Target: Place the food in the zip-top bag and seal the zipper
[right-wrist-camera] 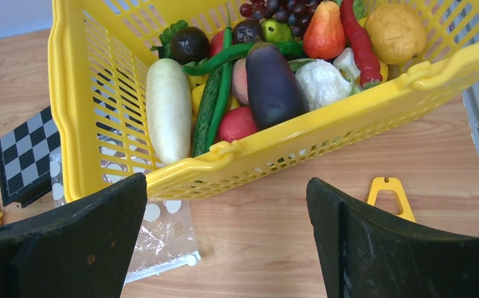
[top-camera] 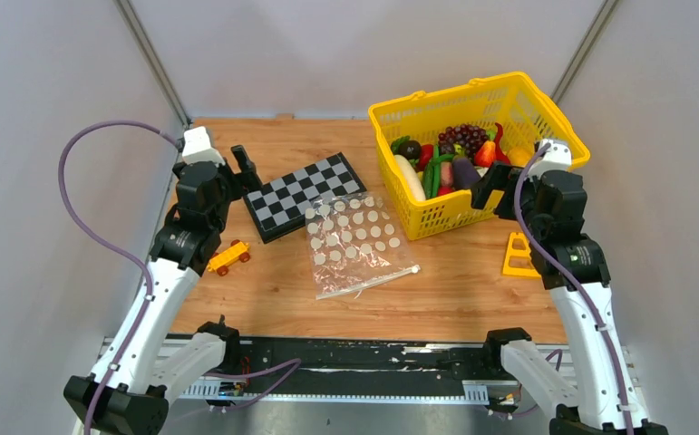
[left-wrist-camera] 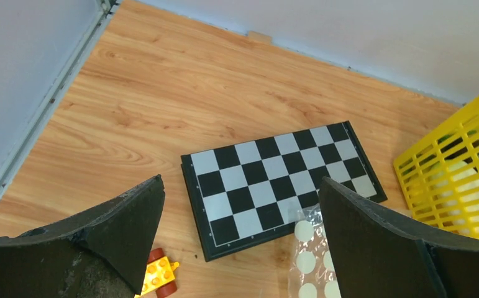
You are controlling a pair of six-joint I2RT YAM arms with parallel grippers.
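Observation:
A clear zip top bag (top-camera: 361, 243) with white dots lies flat on the table, its zipper edge toward the front and a white slider (top-camera: 415, 269) at the right end. Play food fills part of the yellow basket (top-camera: 436, 216); a white radish (right-wrist-camera: 167, 112), an eggplant (right-wrist-camera: 275, 87), a cucumber (right-wrist-camera: 207, 112) and a red chili (right-wrist-camera: 362, 46) show among it. Above the chessboard's left side, my left gripper (top-camera: 247, 172) stands open and empty. My right gripper (top-camera: 490, 192) hangs open at the basket's front wall, nothing between its fingers.
A folded chessboard (top-camera: 302, 195) touches or lies just under the bag's upper left corner. Left of the bag is a yellow toy car (top-camera: 228, 258); a yellow frame piece (top-camera: 517, 256) lies by the right arm. The front middle table is clear.

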